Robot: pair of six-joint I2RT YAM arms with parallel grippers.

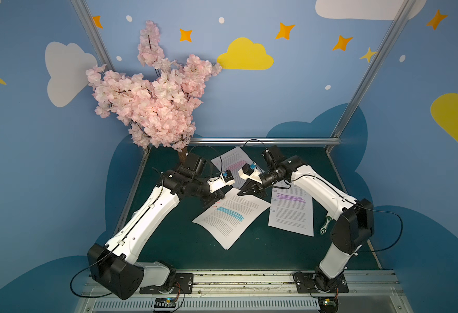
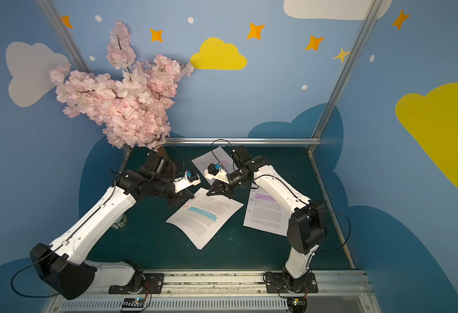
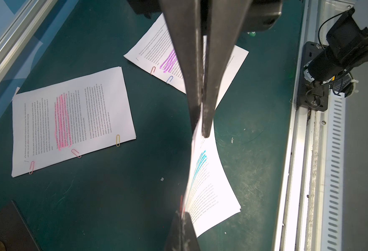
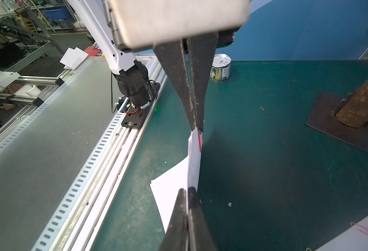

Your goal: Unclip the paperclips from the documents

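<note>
The blue-highlighted document [image 1: 234, 216] has its far edge lifted and bent between my two grippers. My right gripper is shut with this paper's edge between its fingers. My left gripper is shut at the same edge. A red paperclip [image 3: 181, 203] stands at its tips; whether the fingers pinch it is unclear. In the right wrist view the red clip [image 4: 200, 143] lies along the paper just below those tips. The pink-highlighted document [image 3: 89, 138] carries pink clips [image 3: 75, 153] and a yellow clip [image 3: 118, 140]. The purple-highlighted document [image 3: 230, 62] shows a red clip [image 3: 153, 70] and a blue clip [image 3: 169, 79].
The blossom tree's rusty trunk stands on a dark base plate at the back left. A tin can [image 4: 220, 67] sits at the left side. A green-handled tool [image 1: 325, 224] lies at the right edge. The front strip of table is bare.
</note>
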